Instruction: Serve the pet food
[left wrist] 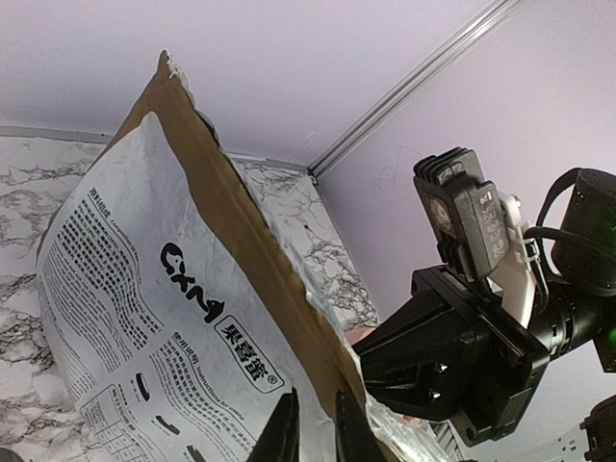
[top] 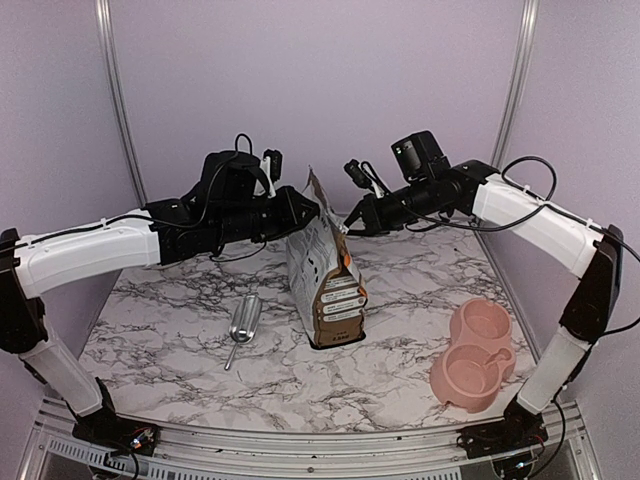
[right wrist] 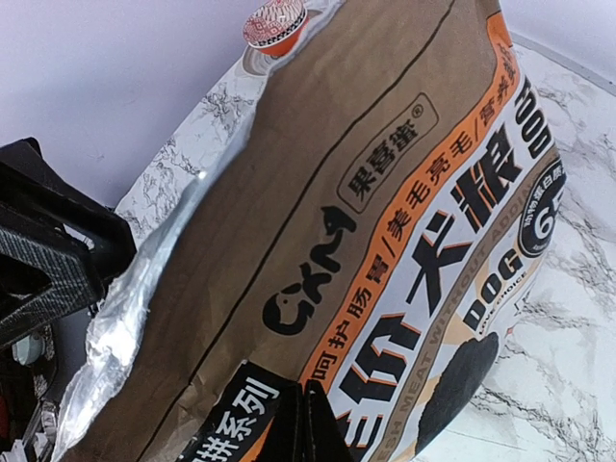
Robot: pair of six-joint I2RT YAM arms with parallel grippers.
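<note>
The tall pet food bag (top: 335, 300), brown and white with an orange stripe, stands upright mid-table. At its upper left, my left gripper (top: 315, 208) has its fingers apart. In the left wrist view these fingers (left wrist: 279, 428) show in front of the printed white face near the brown top edge. My right gripper (top: 346, 228) meets the bag's upper right side. Its fingers (right wrist: 306, 428) are together against the brown face; any thin bag wall between them cannot be made out. A metal scoop (top: 245, 318) lies left of the bag, and a pink double bowl (top: 470, 370) sits front right.
Both arms lean in over the back half of the table, close to each other at the bag's top. Marble tabletop (top: 400, 330) is bare between bag and pink bowl. A red patterned bowl (right wrist: 274, 24) shows behind the bag in the right wrist view.
</note>
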